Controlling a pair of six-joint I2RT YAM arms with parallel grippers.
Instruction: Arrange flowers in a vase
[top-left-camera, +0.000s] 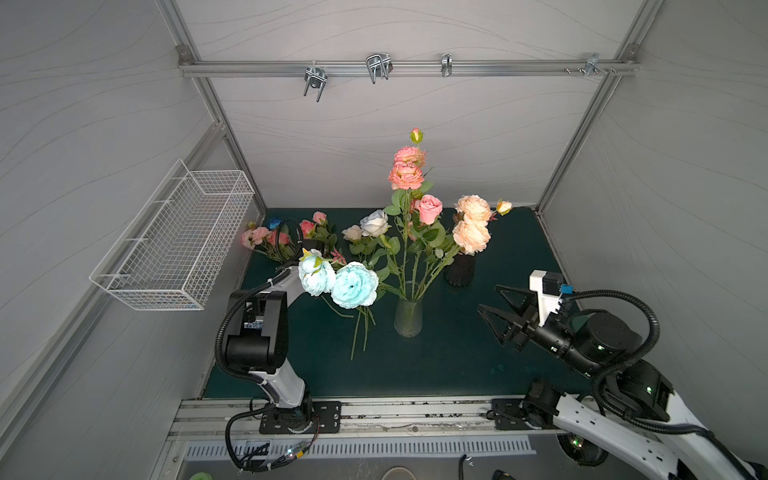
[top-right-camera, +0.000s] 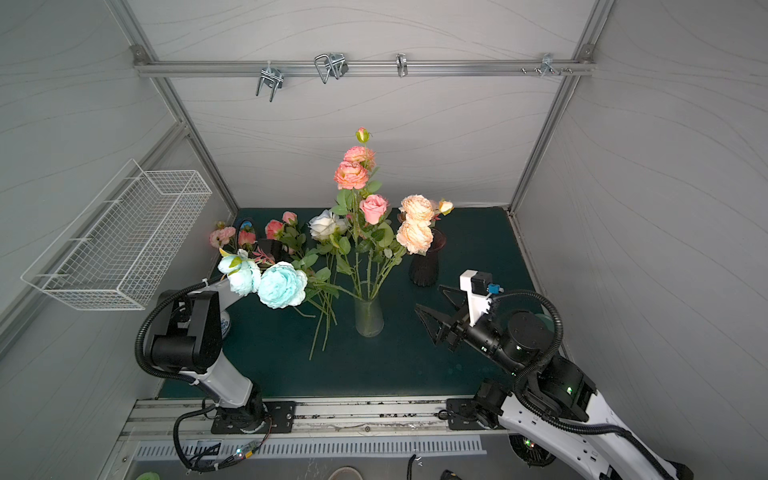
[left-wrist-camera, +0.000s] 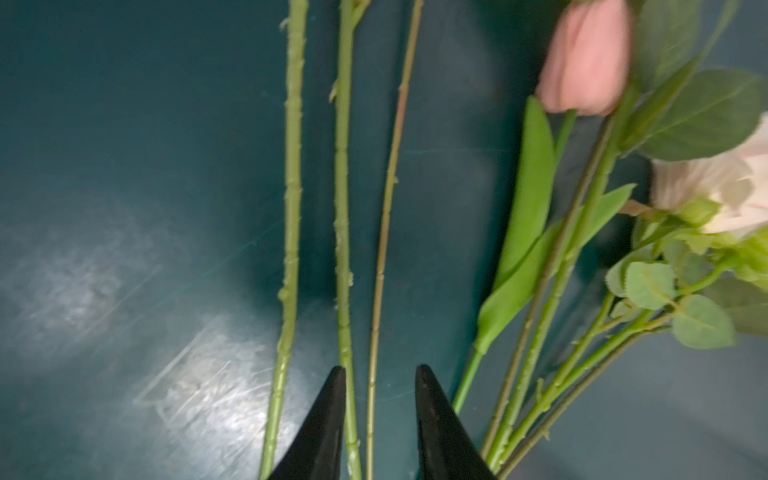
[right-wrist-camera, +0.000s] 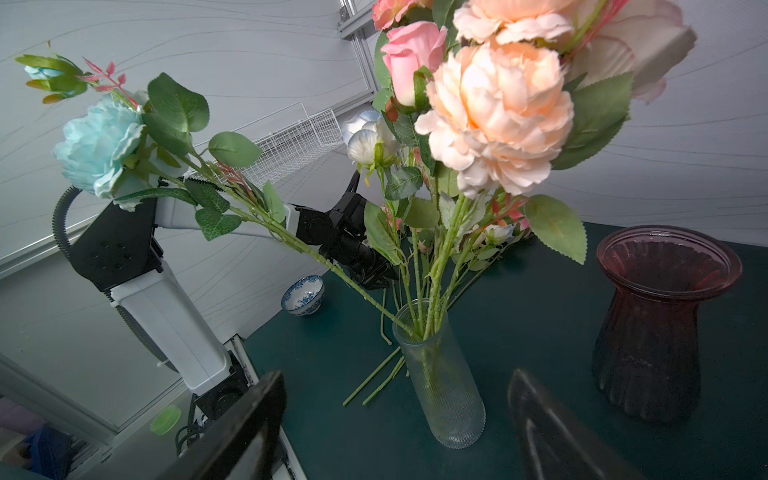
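Note:
A clear glass vase (top-left-camera: 408, 317) stands mid-table holding several flowers: coral roses (top-left-camera: 406, 176), a pink rose (top-left-camera: 428, 209), peach flowers (top-left-camera: 472, 234) and light-blue flowers (top-left-camera: 355, 285) leaning left. Loose stems (left-wrist-camera: 341, 200) and a pink tulip (left-wrist-camera: 588, 60) lie on the table in the left wrist view. My left gripper hovers above them, its fingers parted; two thin stems show in the gap, seemingly below the fingertips. From above, the blue flowers partly hide that gripper. Right of the vase, my right gripper (top-left-camera: 489, 299) is open and empty, facing the bouquet.
A dark purple vase (right-wrist-camera: 660, 328) stands behind and right of the clear one. A blue-and-white bowl (right-wrist-camera: 304, 295) sits at the left. The wire basket (top-left-camera: 180, 240) hangs on the left wall. Front-centre table (top-left-camera: 448, 368) is bare.

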